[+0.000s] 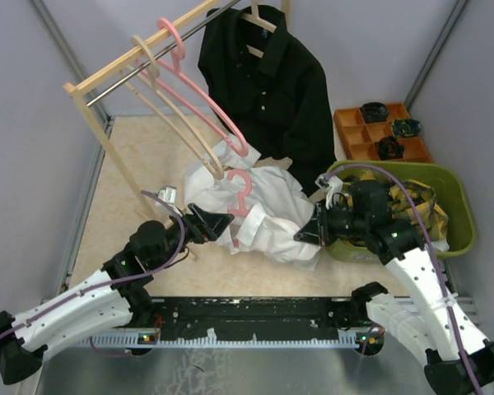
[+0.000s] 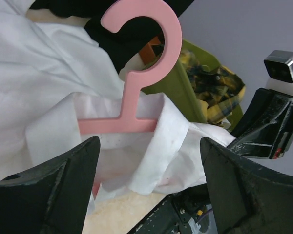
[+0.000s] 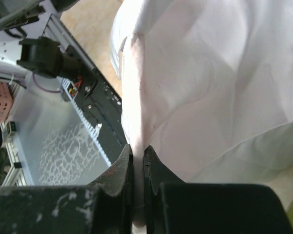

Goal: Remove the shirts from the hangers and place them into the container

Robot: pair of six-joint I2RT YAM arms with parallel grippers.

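Observation:
The white shirt (image 1: 272, 197) lies bunched on the table in the top view, with a pink hanger (image 1: 240, 193) sticking out of its collar. In the left wrist view the pink hanger (image 2: 132, 95) shows its hook and crossbar, the arms partly covered by the collar. My right gripper is shut on a fold of the white shirt (image 3: 185, 83), at the shirt's right side. My left gripper (image 1: 224, 222) is open just left of the collar, nothing between its fingers; in its own view the hook stands beyond the gap.
A wooden rack (image 1: 107, 74) with empty pink and beige hangers stands at the upper left, a black shirt (image 1: 272, 90) hanging at its far end. A green bin (image 1: 457, 197) holding yellow-and-black cloth is at the right. Behind it sits an orange organizer (image 1: 354, 132).

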